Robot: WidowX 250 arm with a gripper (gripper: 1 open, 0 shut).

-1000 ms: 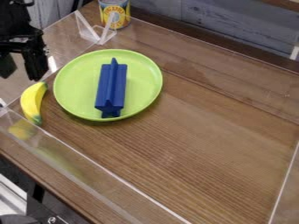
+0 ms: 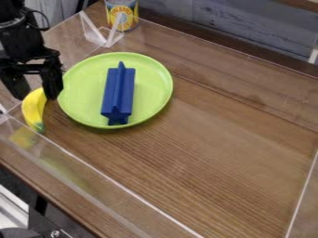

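Note:
My black gripper (image 2: 25,74) is at the left edge, beside the green plate (image 2: 152,98) and just above a yellow banana (image 2: 35,110), which lies on the table left of the plate. The gripper is open by the look of its spread lower parts, though its fingertips are hard to make out. A long blue block (image 2: 118,93) lies on the plate.
A yellow can (image 2: 122,14) stands at the back, with a whitish object (image 2: 99,35) nearby. The right and front of the wooden table (image 2: 218,139) are bare. A clear edge runs along the lower left.
The gripper has shifted and descended toward the banana, after blurred motion. The banana, plate and blue block have not visibly moved.

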